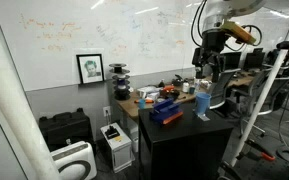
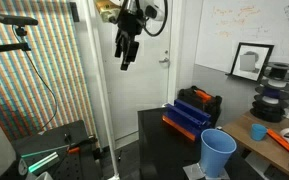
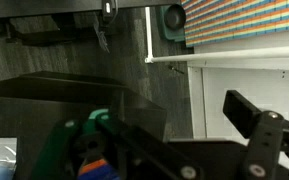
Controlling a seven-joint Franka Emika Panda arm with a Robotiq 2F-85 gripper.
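Note:
My gripper reaches in from the bottom of the wrist view, its dark fingers spread wide with nothing visible between them. In exterior view 2 the gripper (image 2: 124, 66) hangs high, to the left of the black table (image 2: 156, 145). A blue cup-like container (image 2: 217, 150) stands upright near the table's right side, over a pale sheet (image 2: 193, 172). Long blue and orange pieces (image 2: 186, 121) lie farther back on the tabletop. Exterior view 1 shows the gripper (image 1: 206, 73) above the level of the blue container (image 1: 202, 103), apart from everything.
Behind the table, a wooden bench (image 2: 276, 148) carries black spools (image 2: 276, 90) and a small blue cup (image 2: 258, 131). Office chairs (image 1: 222, 90) stand at the right. In the wrist view, dark floor (image 3: 134, 55) and a striped backdrop show beyond the gripper.

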